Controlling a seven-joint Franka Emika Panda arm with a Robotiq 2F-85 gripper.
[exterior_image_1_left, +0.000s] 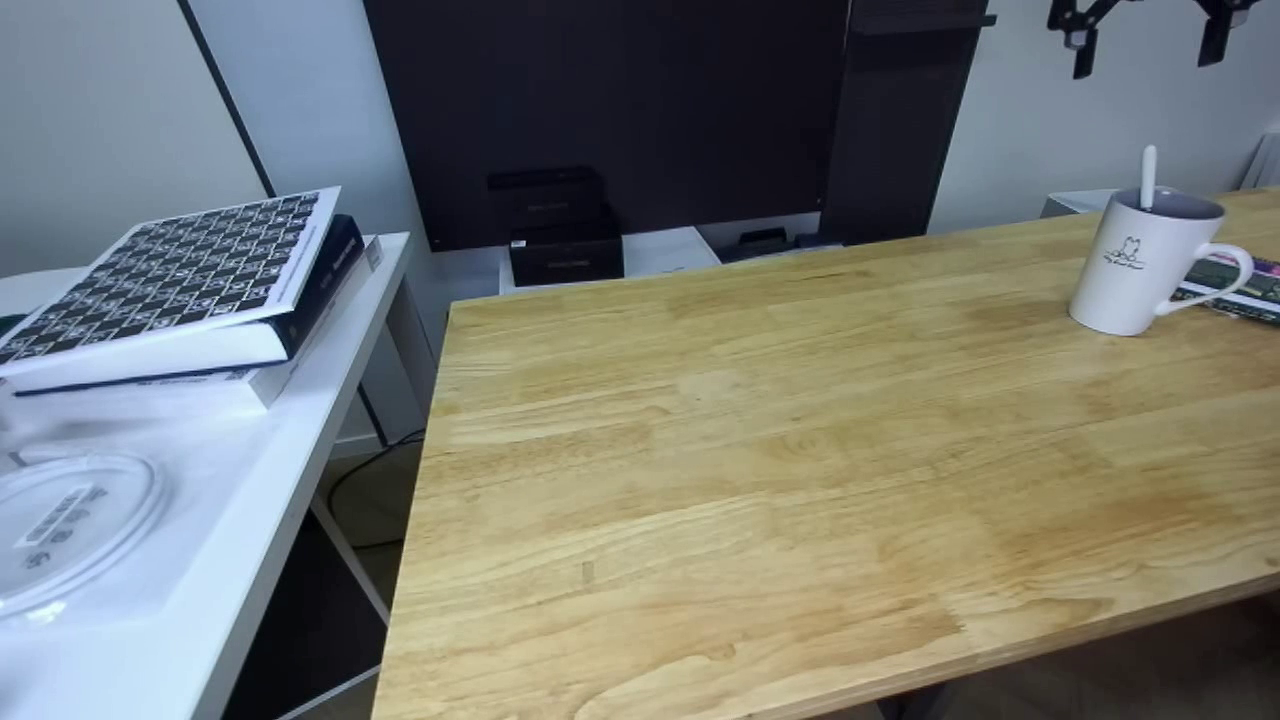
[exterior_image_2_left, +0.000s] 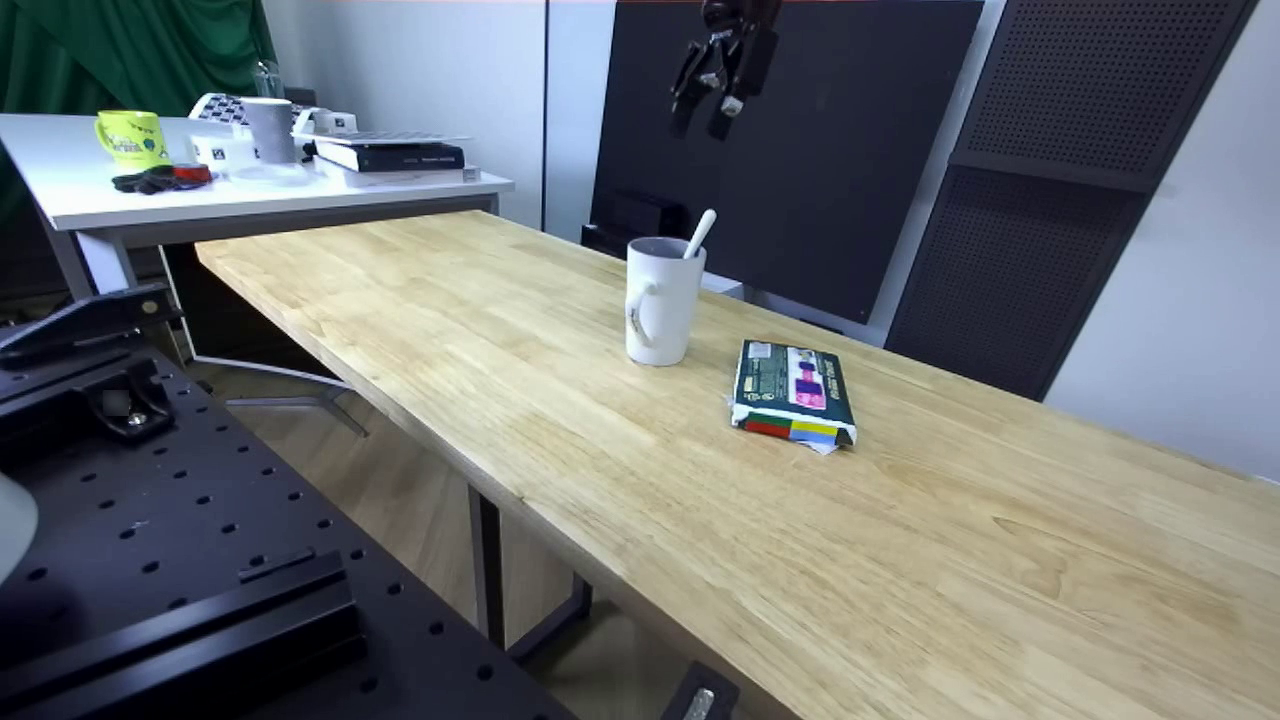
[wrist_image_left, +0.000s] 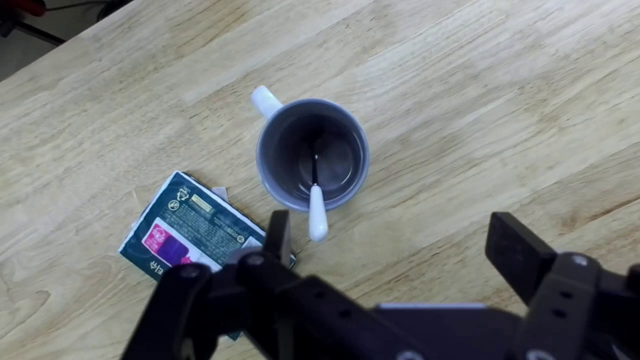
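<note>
A white mug (exterior_image_2_left: 660, 314) with a grey inside stands upright on the wooden table. Out of it leans a spoon with a white handle (wrist_image_left: 318, 214), its dark stem reaching down into the mug. My gripper is open and empty, its fingers spread wide; in the wrist view the handle's end lies near the left finger. Exterior view 2 has the gripper (exterior_image_2_left: 704, 114) hanging well above the mug. At the top right of exterior view 1, only the lower part of the gripper (exterior_image_1_left: 1146, 58) shows.
A dark green packet (exterior_image_2_left: 794, 390) lies flat close to the mug. The wooden table (exterior_image_1_left: 720, 480) is otherwise bare. Across a gap is a white table (exterior_image_2_left: 396, 197) with stacked books (exterior_image_1_left: 180, 288), cups and other items.
</note>
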